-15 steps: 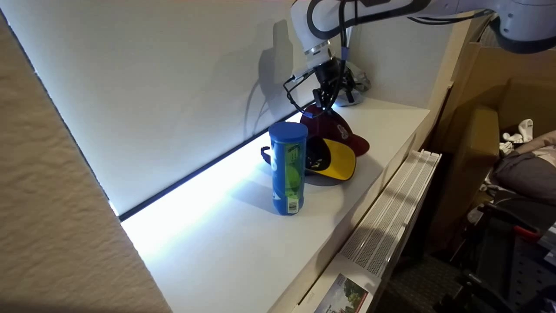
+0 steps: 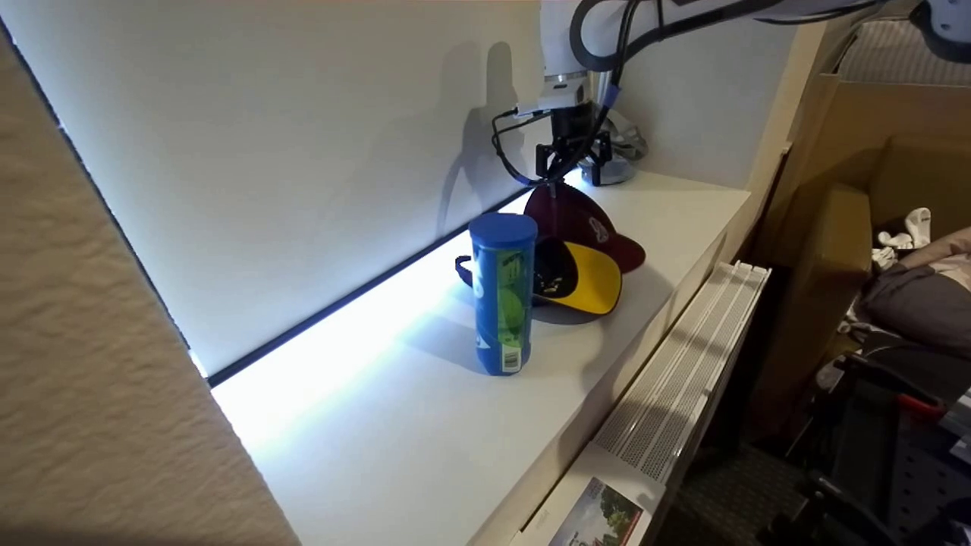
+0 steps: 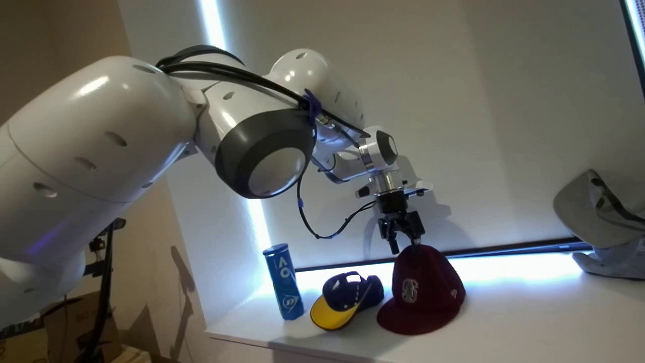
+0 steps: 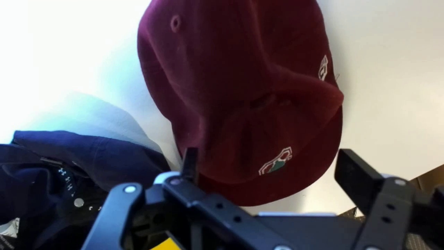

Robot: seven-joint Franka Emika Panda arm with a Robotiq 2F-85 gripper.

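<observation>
A maroon cap (image 3: 427, 289) rests crown-up on the white sill, its brim toward the sill's front edge. Just above its crown hangs my gripper (image 3: 405, 247), pointing down and open. From above, the maroon cap (image 4: 241, 104) fills the middle of the wrist view, and the open fingers of my gripper stand wide on either side of its front part with nothing gripped. Beside it lies a navy cap with a yellow brim (image 3: 334, 315), tipped so its inside shows. A blue tennis ball can (image 2: 502, 296) stands upright, partly hiding the navy cap in exterior view 1.
A grey cap (image 3: 595, 212) sits at the far end of the sill. The white wall (image 2: 318, 164) runs close behind the caps. A radiator (image 2: 683, 373) lies below the sill's front edge. The sill's near end (image 2: 391, 455) is bare.
My gripper has swung from a tilted pose to nearly vertical, staying over the maroon cap. The arm has shifted at the right. Caps and can have stayed put.
</observation>
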